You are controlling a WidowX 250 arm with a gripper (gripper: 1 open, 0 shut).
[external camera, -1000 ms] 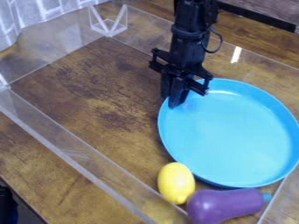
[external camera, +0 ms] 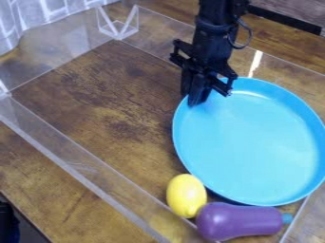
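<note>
A large blue plastic tray or lid fills the right half of the wooden surface. The black gripper reaches down from the top centre to the upper-left rim of the blue tray; its fingertips are small and dark, and whether anything is between them is hard to see. A yellow lemon-like object and a purple eggplant lie below the tray at the bottom.
Clear plastic walls border the wooden board. The left part of the board is bare. A white cloth lies at the top left corner.
The gripper and arm have shifted very slightly at the tray's rim over the last second; the tray, lemon and eggplant look nearly unchanged.
</note>
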